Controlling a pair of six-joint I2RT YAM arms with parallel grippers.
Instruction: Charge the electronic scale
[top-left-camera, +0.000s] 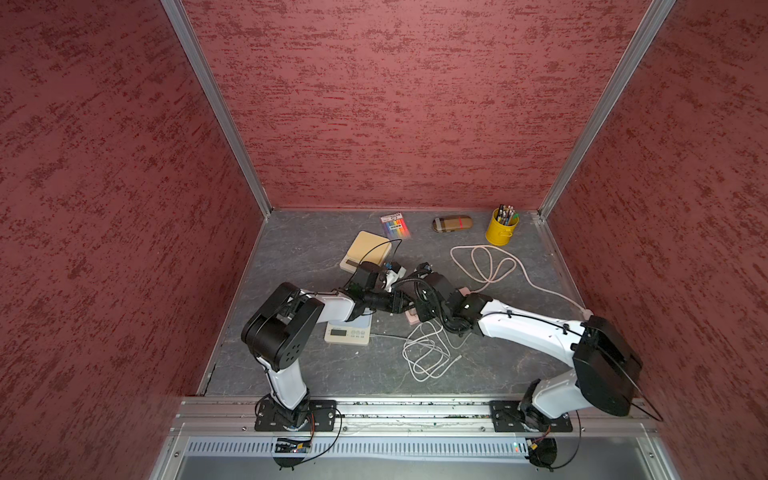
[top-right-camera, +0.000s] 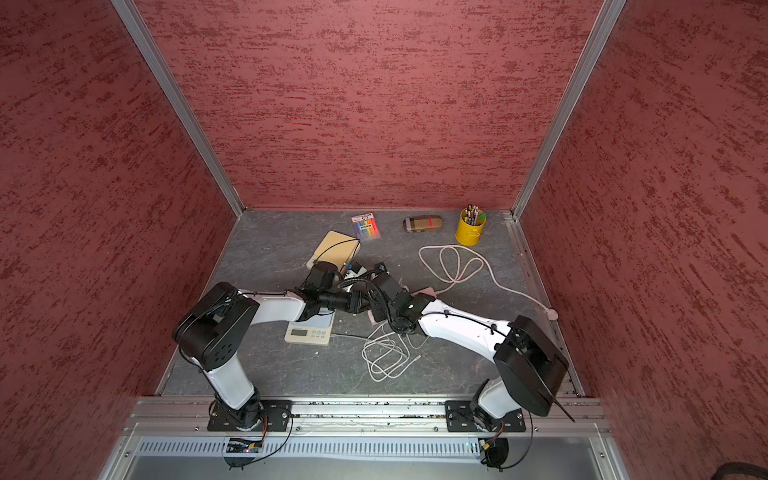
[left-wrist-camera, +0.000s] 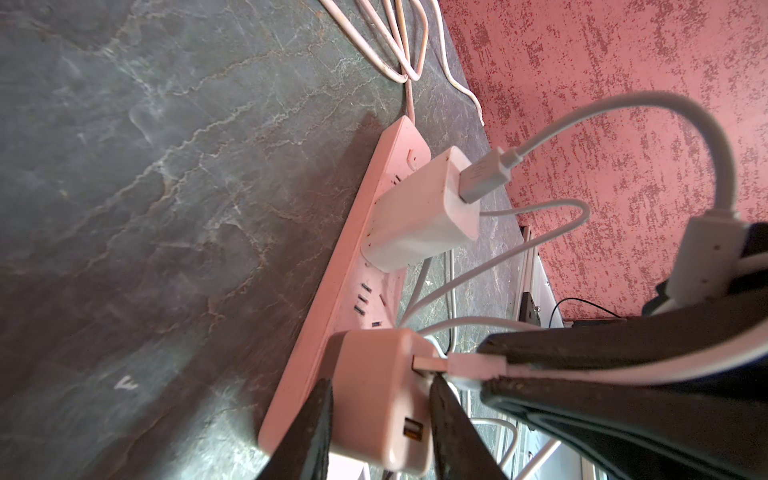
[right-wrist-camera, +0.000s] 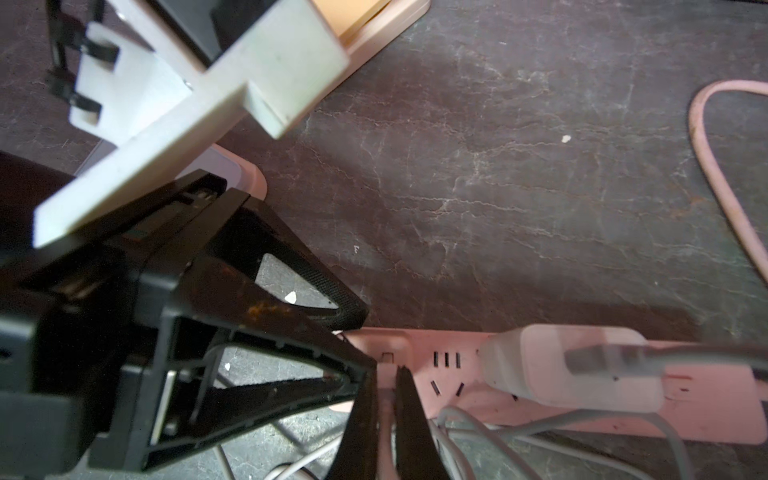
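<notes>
The electronic scale (top-left-camera: 347, 333) lies under my left arm, a cable leading from its right side to a white coil (top-left-camera: 428, 352). On the pink power strip (left-wrist-camera: 352, 264) sits a pinkish charger block (left-wrist-camera: 368, 392). My left gripper has one finger at each side of this block; whether they press on it is unclear. My right gripper is shut on a white USB plug (left-wrist-camera: 477, 366). The plug's metal end is at the block's port face, part of it still showing; how far it goes in cannot be told.
A second white charger (left-wrist-camera: 420, 212) with a cable stands on the strip beside the block. Loose white cables run close to both grippers. A beige notebook-like item (top-left-camera: 368, 248), a pencil case (top-left-camera: 453, 223) and a yellow pen bucket (top-left-camera: 501, 231) lie farther back.
</notes>
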